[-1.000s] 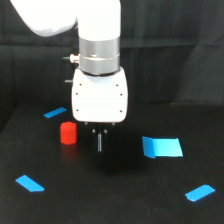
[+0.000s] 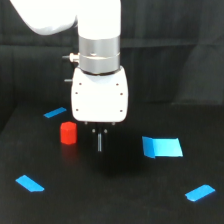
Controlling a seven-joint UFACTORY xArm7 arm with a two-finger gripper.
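Note:
My white arm comes down from the top of the camera view, and the gripper (image 2: 99, 146) at its end points downward over the dark table. Its fingers are small and dark against the dark background, so how far apart they stand cannot be made out. Nothing held shows at their tips. A red block (image 2: 68, 133) sits to the left of the gripper in the picture, apart from it. On the right is a light-blue piece (image 2: 167, 147) with a darker blue side, also apart from the gripper.
Flat blue strips lie near the table's corners: back left (image 2: 55, 112), front left (image 2: 30, 184) and front right (image 2: 200, 192). Bare dark table (image 2: 110, 195) fills the front middle. A dark curtain (image 2: 170, 70) hangs behind.

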